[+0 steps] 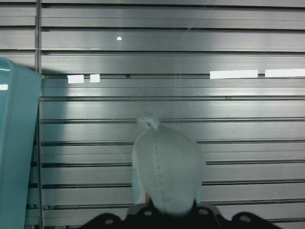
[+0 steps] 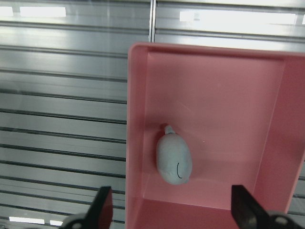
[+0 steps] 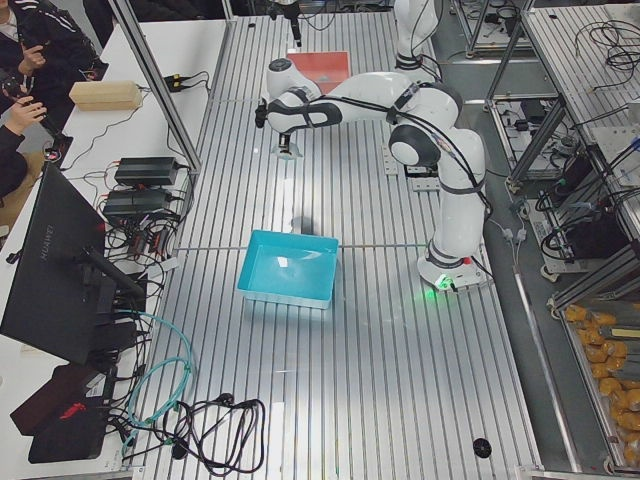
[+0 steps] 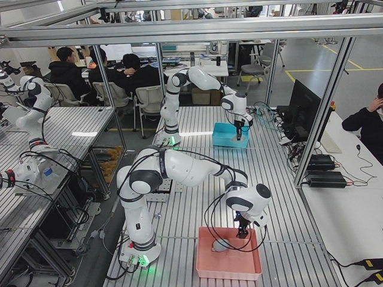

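Observation:
My left gripper is shut on a grey plush toy [image 1: 167,162] with a small tail, carried above the slatted table just beyond the blue bin [image 3: 288,270]; that bin's wall is at the left of the left wrist view [image 1: 16,148]. My right gripper stands open above the pink bin [image 2: 214,114]. A second grey plush toy [image 2: 174,157], with a stitched curved mouth, lies inside the pink bin near its left side.
The slatted table [image 3: 340,380] has clear room between and around the bins. A monitor [image 3: 55,265], power boxes [image 3: 145,170] and cables line the left side in the camera left view. Metal posts rise beside the table.

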